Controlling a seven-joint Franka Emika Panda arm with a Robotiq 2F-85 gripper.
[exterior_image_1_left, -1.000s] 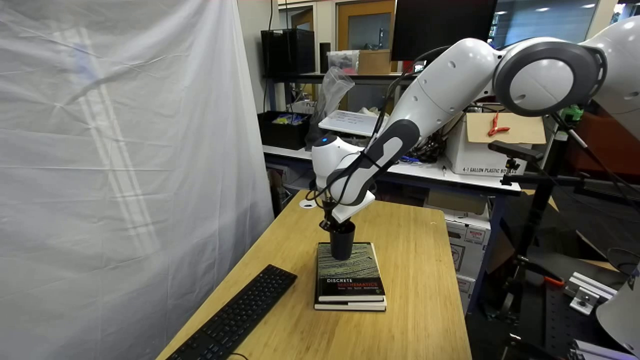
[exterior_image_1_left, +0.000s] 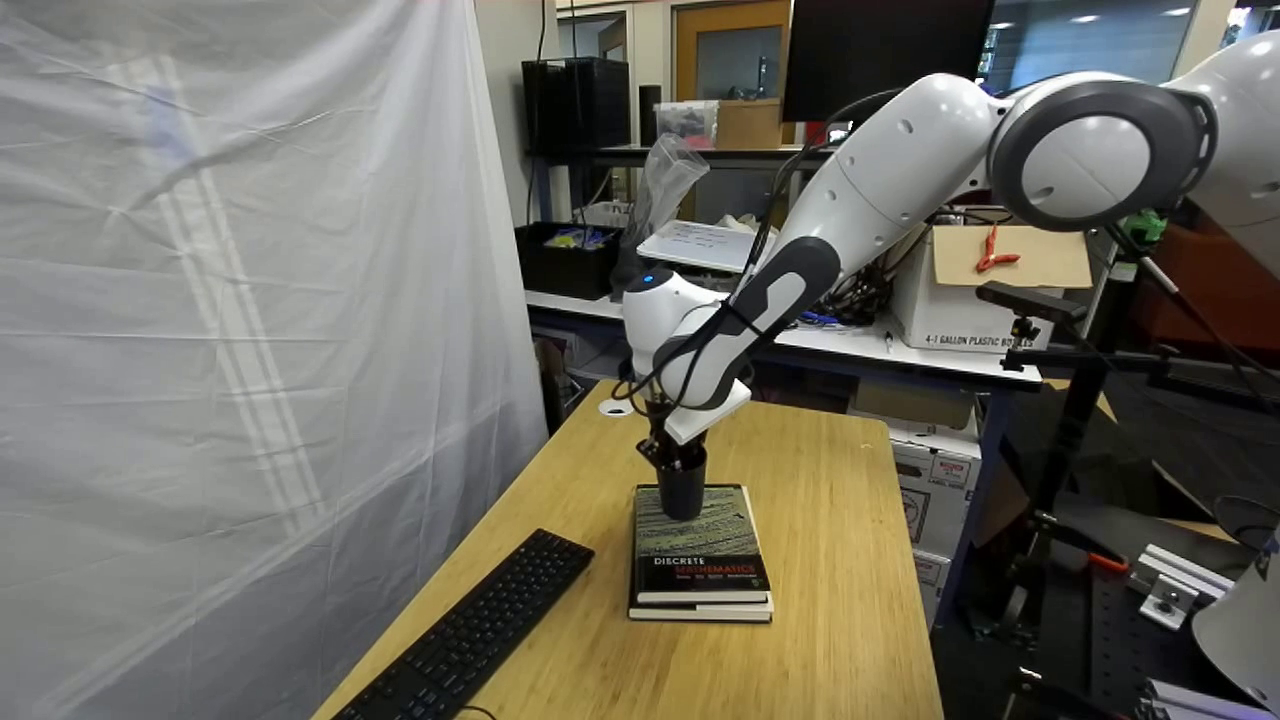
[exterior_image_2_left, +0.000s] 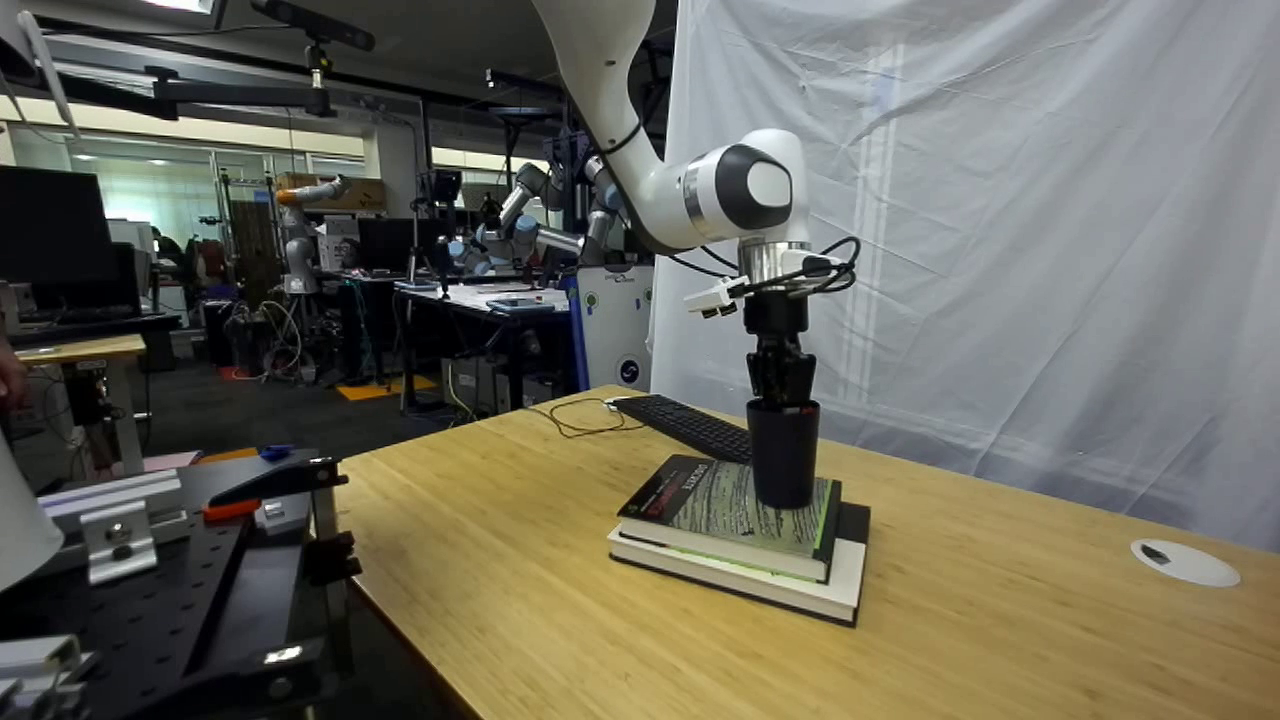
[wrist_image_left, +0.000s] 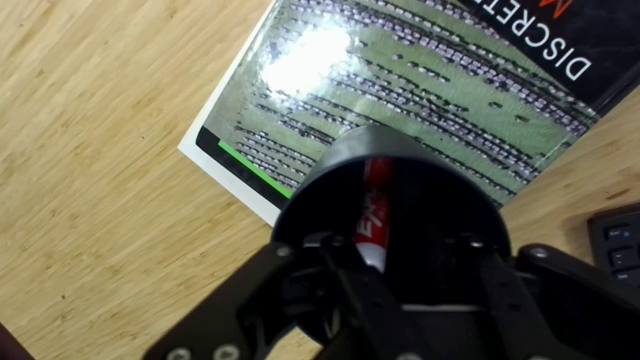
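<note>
A black cup (exterior_image_2_left: 785, 456) stands upright on the upper of two stacked books, near one end of its cover. That top book (exterior_image_1_left: 702, 546) has a green picture and the words Discrete Mathematics. Inside the cup, the wrist view shows a red and white marker (wrist_image_left: 373, 222). My gripper points down at the cup's mouth, its dark fingers apart and overlapping the opening. The marker appears between them in that view, but whether either finger touches it or the cup wall is too dark to tell.
A black keyboard (exterior_image_1_left: 468, 630) lies to the left of the books in exterior view 1, with a cable at its near end. The lower book (exterior_image_2_left: 744, 586) sticks out beneath the top one. Bare wooden table (exterior_image_1_left: 828, 504) stretches to the right.
The gripper's fingers look closer together at the cup's mouth than a second ago. The cup has shifted very slightly left in exterior view 1. Books and keyboard are unmoved.
</note>
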